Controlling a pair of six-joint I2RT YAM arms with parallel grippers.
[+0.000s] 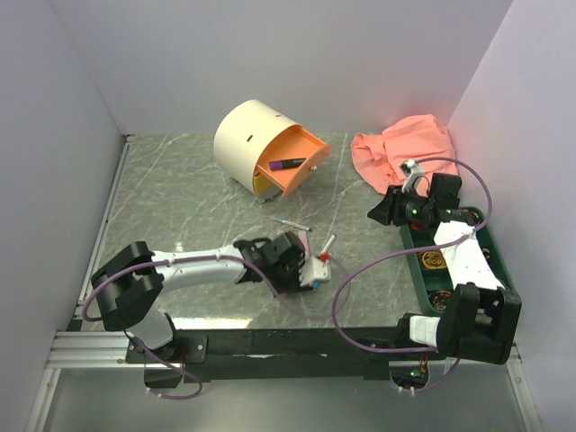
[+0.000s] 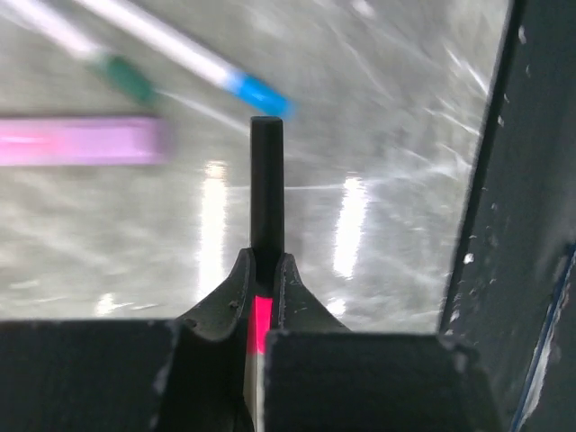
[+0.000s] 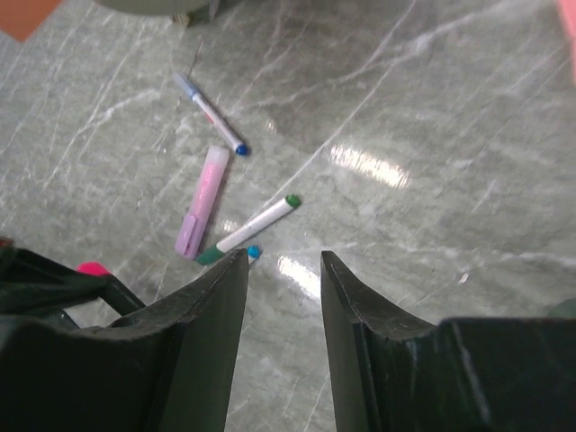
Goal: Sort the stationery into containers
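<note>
My left gripper is shut on a marker with a black end [image 2: 267, 180] and a pinkish-red band, held just above the table near its front edge. In the right wrist view, a pink-purple stick [image 3: 203, 200], a white marker with green ends [image 3: 256, 227] and a slim blue-ended pen [image 3: 212, 113] lie loose. A white marker with a blue end [image 2: 193, 56] lies close to the held one. My right gripper is open, with nothing between its fingers, hovering at the right side.
A cream cylinder [image 1: 241, 144] with an open orange drawer [image 1: 301, 153] stands at the back; a purple-and-black marker [image 1: 286, 164] lies inside. The green tray [image 1: 414, 270] at the right holds several coiled items. Salmon cloth [image 1: 405, 148] lies behind it. Left tabletop is clear.
</note>
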